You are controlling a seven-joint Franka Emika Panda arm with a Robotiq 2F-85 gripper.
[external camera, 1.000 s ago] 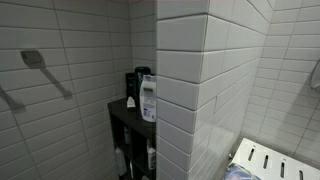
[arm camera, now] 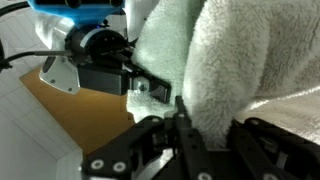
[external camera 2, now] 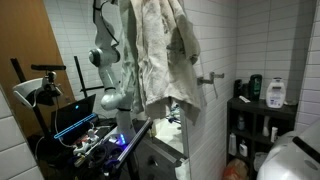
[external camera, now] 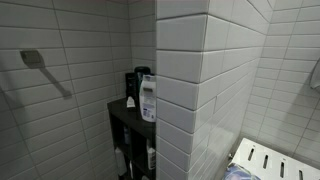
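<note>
A pale, fluffy towel (arm camera: 235, 60) fills much of the wrist view. My gripper is shut on a gathered fold of it, its dark fingers on either side at the bottom of that view. In exterior view 2 the towel (external camera 2: 168, 60) hangs in long folds from the top edge, left of centre. The gripper cannot be made out there, and exterior view 1 shows neither gripper nor towel.
A black shelf (external camera 2: 244, 120) with bottles and a white jug (external camera 2: 276, 93) stands in the tiled corner. Wall hooks (external camera 2: 206, 79) are to its left. A tiled wall edge (external camera: 185, 80) blocks much of exterior view 1. A white slatted surface (external camera: 270, 160) lies right of it.
In exterior view 1, the dark shadows on the left tiled wall have shifted slightly. The shelf and its bottles stand unmoved.
</note>
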